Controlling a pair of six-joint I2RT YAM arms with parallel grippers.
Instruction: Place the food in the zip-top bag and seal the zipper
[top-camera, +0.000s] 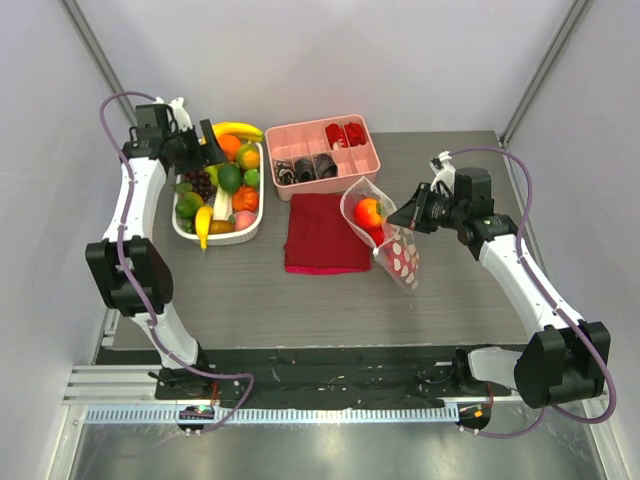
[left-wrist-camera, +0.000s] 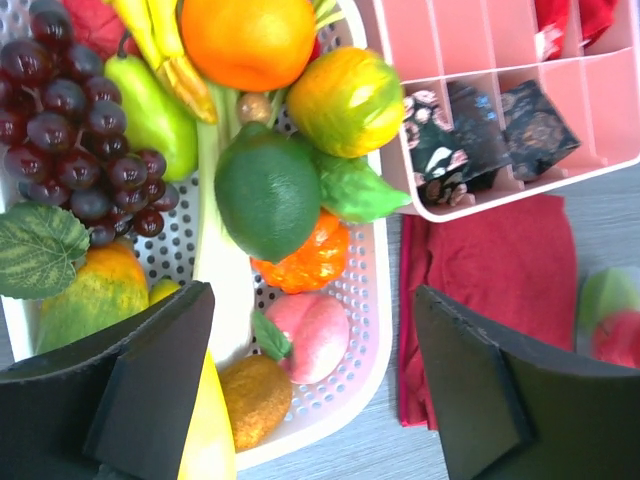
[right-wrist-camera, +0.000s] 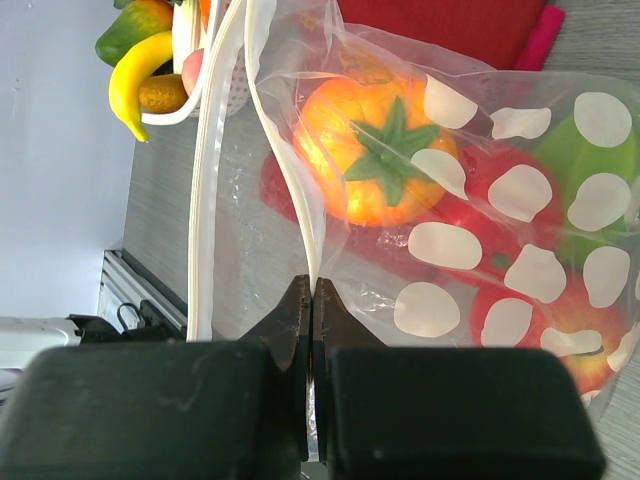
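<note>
A white basket (top-camera: 232, 236) of toy fruit and vegetables is at the left, holding grapes (left-wrist-camera: 65, 125), an avocado (left-wrist-camera: 267, 190), an orange (left-wrist-camera: 245, 35), a peach (left-wrist-camera: 308, 330) and several others. My left gripper (top-camera: 208, 140) hangs over it, part open, nothing visible between its fingers. The zip bag (top-camera: 400, 262) lies at centre right with an orange tomato (right-wrist-camera: 370, 150) and red and green items inside. My right gripper is shut at the bag's zipper edge; the film's edge runs down to its fingertips.
A pink divided container (top-camera: 305, 135) with small bundles stands at the back. A red cloth (top-camera: 320, 230) lies between basket and bag. The front of the table is clear.
</note>
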